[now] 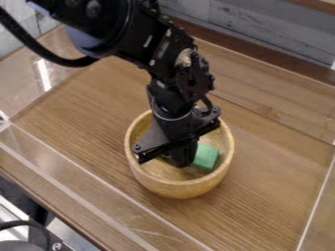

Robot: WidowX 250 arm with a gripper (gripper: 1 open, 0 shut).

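A round tan bowl (160,178) sits on the wooden table, with a small green block (206,157) inside it on the right. My black gripper (183,157) reaches down into the bowl just left of the block. Its fingertips are partly hidden against the dark body, so I cannot tell clearly what, if anything, lies between them.
The wooden tabletop (78,118) is clear around the bowl. A grey wall runs along the back right, and dark cables show beyond the table's edge at the lower left.
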